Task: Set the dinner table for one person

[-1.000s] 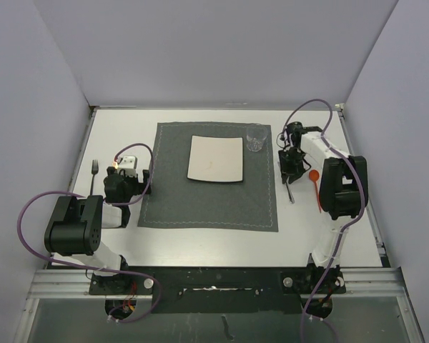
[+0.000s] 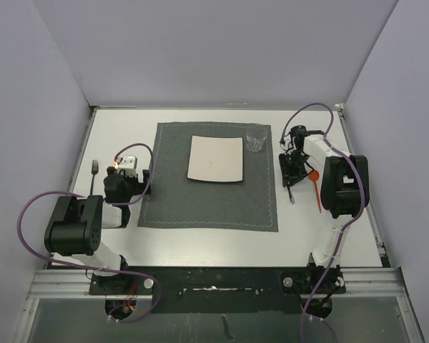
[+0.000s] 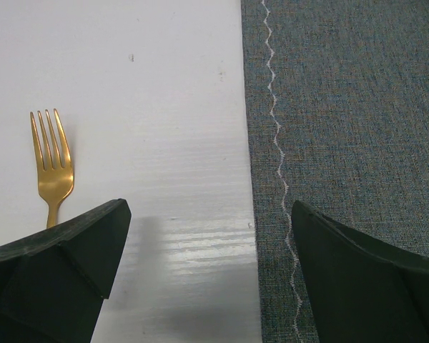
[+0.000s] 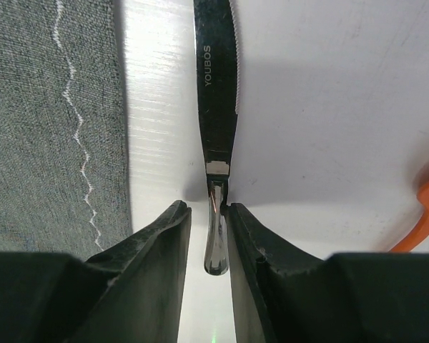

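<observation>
A square cream plate and a clear glass are on the dark grey placemat. Along the mat's right side lies a knife, blade toward the top of the right wrist view. My right gripper is open, its fingertips on either side of the knife's shiny narrow part; the right one looks close to it, contact unclear. To the left of the mat lies a golden fork, its lower handle hidden by a finger. My left gripper stands wide open and empty over the mat's left edge.
An orange spoon lies right of the knife, close to my right gripper. Bare white table runs along the front of the mat. Grey walls enclose the left, right and back.
My right gripper has shifted slightly toward the front of the table over the knife. My left arm, the plate, the glass, the fork and the spoon have stayed put.
</observation>
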